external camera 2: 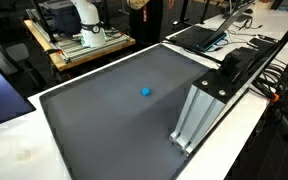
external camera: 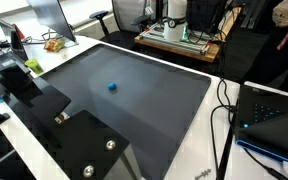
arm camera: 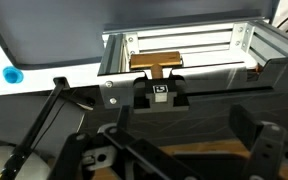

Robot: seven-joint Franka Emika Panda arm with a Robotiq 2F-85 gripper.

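Note:
My gripper shows at the bottom of the wrist view, its dark fingers [arm camera: 119,145] spread wide with nothing held between them. Just past the fingertips is a silver metal frame with a black front plate [arm camera: 209,103] and a brown-and-black clip [arm camera: 157,68] at its middle. A small round blue object [arm camera: 13,75] lies off to the left, well apart from my fingers. On the grey board, that blue object [external camera: 112,86] sits towards the far part; exterior view 2 shows the blue object [external camera 2: 145,91] too. I cannot make out my gripper in either exterior view.
The grey board [external camera: 149,115] is otherwise mostly bare. A black fixture [external camera 2: 224,82] on silver uprights [external camera 2: 194,118] stands at its edge. Cables [external camera: 222,105] run beside the board, near a black laptop-like device [external camera: 269,110]. A wooden-edged shelf [external camera: 184,45] stands behind.

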